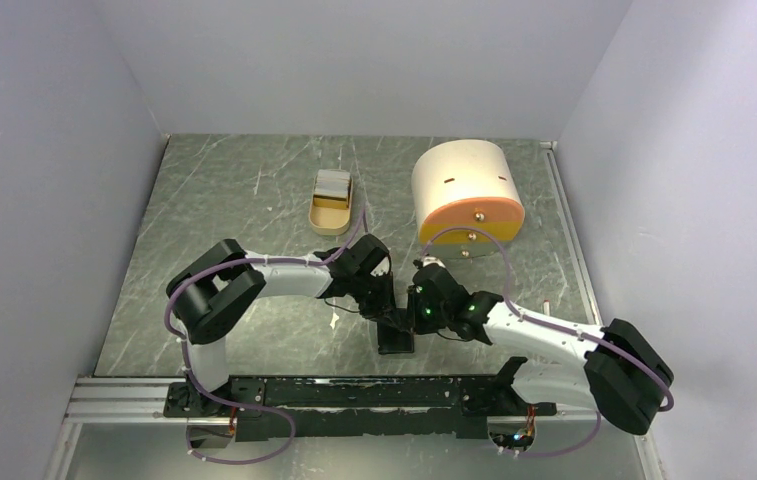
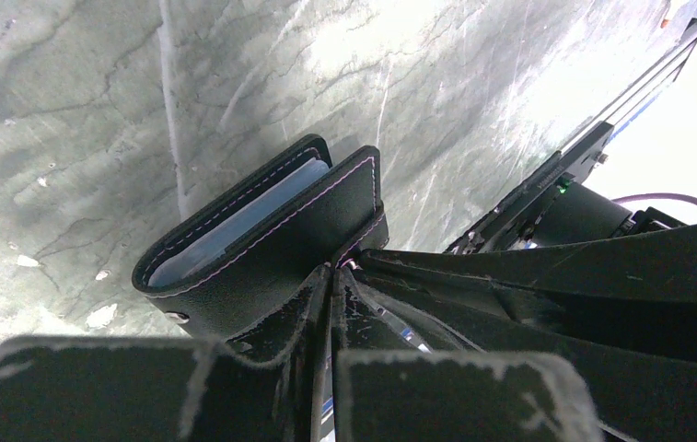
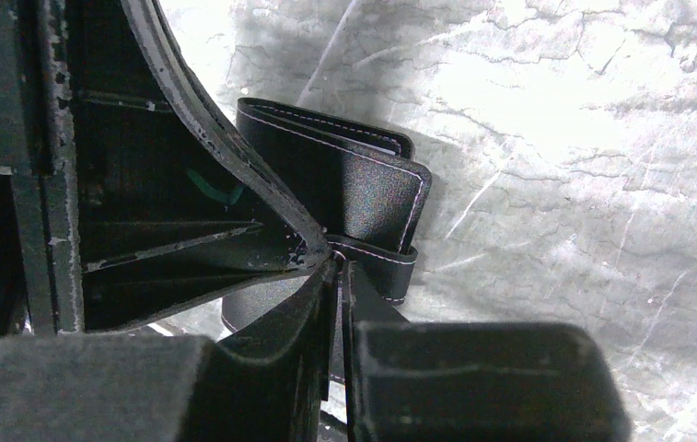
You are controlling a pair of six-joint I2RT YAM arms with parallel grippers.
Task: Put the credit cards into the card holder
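Observation:
A black stitched card holder (image 1: 395, 340) lies near the table's front edge, a clear sleeve inside its fold (image 2: 238, 216). My left gripper is shut on the card holder at its strap side. My right gripper is shut over the same holder (image 3: 377, 198), beside the strap; I see nothing clearly between its fingers. In the top view both grippers meet over the holder and partly hide it. A tan box (image 1: 330, 216) with a stack of pale cards (image 1: 332, 183) stands behind the left arm.
A cream rounded cabinet (image 1: 462, 180) with orange and yellow drawers stands at the back right. The marble table (image 1: 224, 190) is clear at the back left and left.

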